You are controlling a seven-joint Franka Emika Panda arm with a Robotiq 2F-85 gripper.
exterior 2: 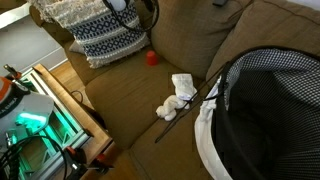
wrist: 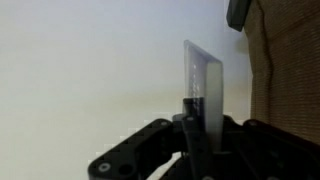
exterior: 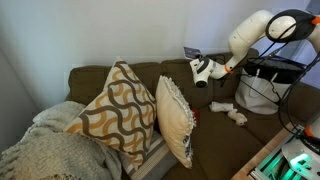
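My gripper is shut on a thin, flat, greyish-white object point(wrist: 205, 85), seen nearly edge-on in the wrist view. In exterior view 1 this object sticks out beyond the gripper point(exterior: 197, 64), at the top of the brown sofa's backrest point(exterior: 90, 80) and in front of the white wall. What exactly it is cannot be made out. A small dark object point(wrist: 238, 13) shows by the sofa fabric in the wrist view, apart from the fingers.
Patterned cushions point(exterior: 118, 110) and a cream pillow point(exterior: 174, 120) fill the sofa's left side. On the seat lie a crumpled white cloth point(exterior 2: 178, 96) and a red object point(exterior 2: 152, 58). A black mesh container point(exterior 2: 250, 115) stands at the right.
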